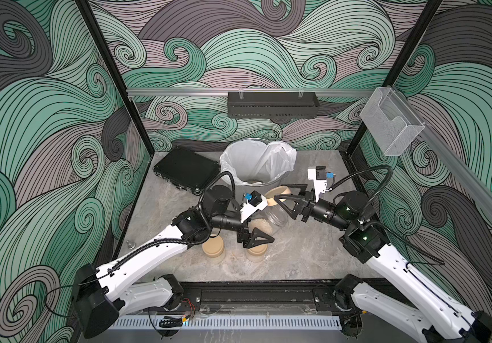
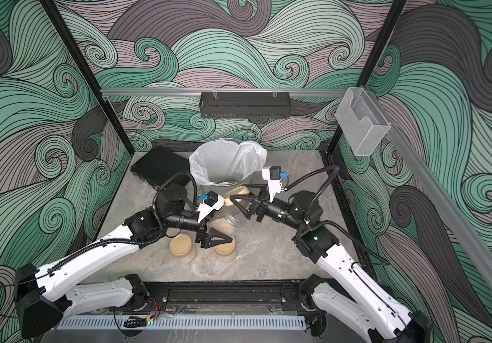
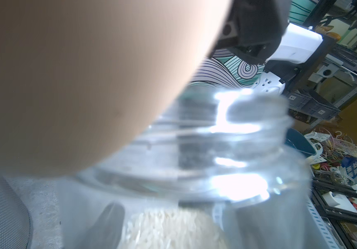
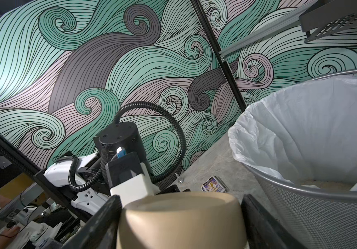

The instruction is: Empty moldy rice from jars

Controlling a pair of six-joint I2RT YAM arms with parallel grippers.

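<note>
A tan lid [image 1: 278, 194], tilted, is gripped between the fingers of my right gripper [image 1: 289, 203]. In the right wrist view the lid [image 4: 182, 220] has a dark finger on each side. An open glass jar [image 3: 211, 166] with white rice [image 3: 170, 228] stands close to the left wrist camera, the lid [image 3: 70, 83] blurred above it. My left gripper [image 1: 255, 228] is around this jar, its fingers partly hidden in the top views. The white-lined bin [image 1: 257, 165] is behind both grippers. Two more jars with tan lids, a left one [image 1: 213, 247] and a right one [image 1: 256, 250], stand in front.
A black case [image 1: 186, 168] lies at the back left. Free table [image 1: 320, 251] shows on the right. In the right wrist view a small card box [image 4: 214, 184] rests beside the bin [image 4: 307, 211].
</note>
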